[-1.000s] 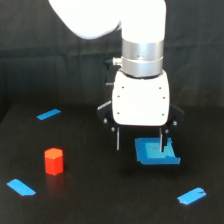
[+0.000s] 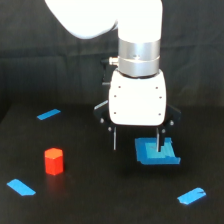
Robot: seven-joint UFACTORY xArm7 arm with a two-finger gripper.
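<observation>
My white gripper (image 2: 136, 140) hangs over the dark table, pointing down. It stands open, its two thin fingers wide apart and nothing visible held between them. A blue square piece (image 2: 148, 158), perhaps a shallow tray, appears below and to the right of the gap; the right finger overlaps it in the view. Whether that finger touches it I cannot tell. Well to the left of the gripper, a small red block (image 2: 54, 161) rests on the table.
Flat blue pieces lie at the back left (image 2: 49, 114), the front left (image 2: 20, 187) and the front right (image 2: 191, 196). Bare dark table spreads between the red block and the gripper. A dark curtain hangs behind.
My gripper has shifted slightly to the left and is still open. The red block and the blue pieces have not moved.
</observation>
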